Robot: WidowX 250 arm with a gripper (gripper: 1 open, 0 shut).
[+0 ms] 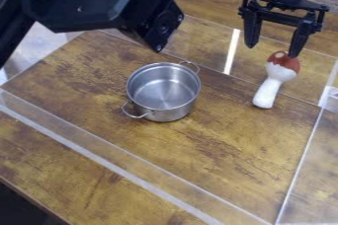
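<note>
A black gripper (275,34) hangs at the upper right with its two fingers spread open and nothing between them. Just below it a toy mushroom (271,88) with a white stem and a reddish-brown and white cap lies on the wooden table (158,170). A steel pot (164,95) with two wire handles stands left of the middle.
A large black robot body (106,2) covers the upper left. Clear strips (303,155) run along the table's right side and lower left. The table's lower middle is bare.
</note>
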